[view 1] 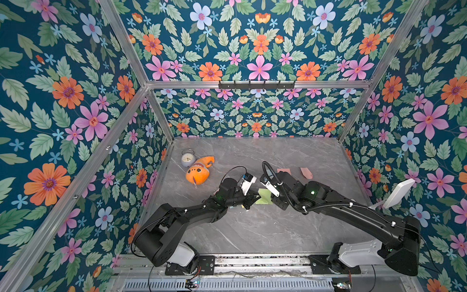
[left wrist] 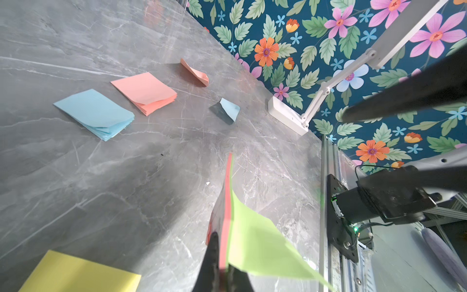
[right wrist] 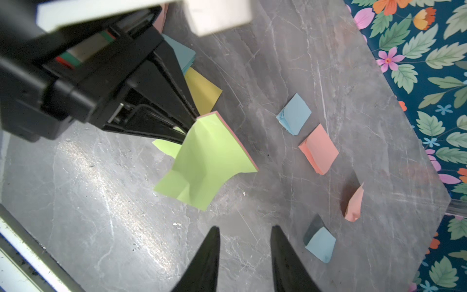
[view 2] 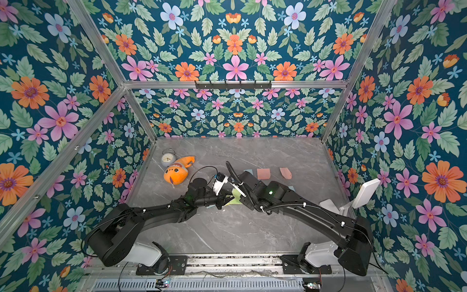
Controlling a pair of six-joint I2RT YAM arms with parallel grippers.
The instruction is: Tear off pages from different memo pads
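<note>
My left gripper is shut on a light green memo pad point(right wrist: 204, 160) with a pink edge, held above the table, its pages fanning out. My right gripper hangs over it, fingers apart and empty. A blue pad point(left wrist: 92, 109), a pink pad point(left wrist: 141, 90) and a yellow pad point(left wrist: 82, 275) lie on the table. A loose curled pink sheet point(right wrist: 354, 204) and a loose blue sheet point(right wrist: 321, 243) lie to the right.
An orange plush toy point(view 2: 176, 171) and an alarm clock point(view 2: 168, 156) stand at the back left. A white folding lamp point(view 2: 363, 193) is at the right edge. The table's front is mostly clear.
</note>
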